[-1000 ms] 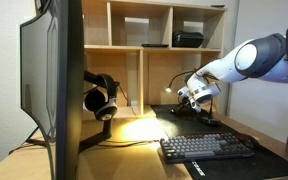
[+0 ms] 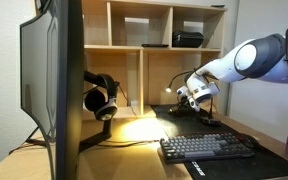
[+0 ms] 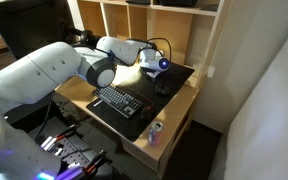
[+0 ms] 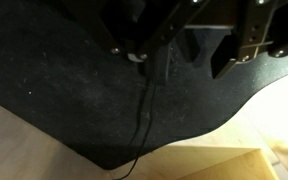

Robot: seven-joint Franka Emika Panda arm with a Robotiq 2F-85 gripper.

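Note:
My gripper is at the top of the wrist view, its dark fingers apart in a part-open stance. The space between them is too dark to tell whether anything is there. Beneath it spreads a black desk mat, with a thin dark cable running from near the left finger past the mat's edge. In the first exterior view the gripper hangs low over the far part of the desk, near the shelf. The second exterior view has it at the mat's back end, its fingertips hard to make out.
A dark keyboard lies on the front of the mat, and a monitor fills the left. Headphones hang on a stand. A black case sits in the shelf. A can stands by the desk's edge.
The gripper and its wrist have shifted very slightly over the far part of the desk. Everything else looks the same.

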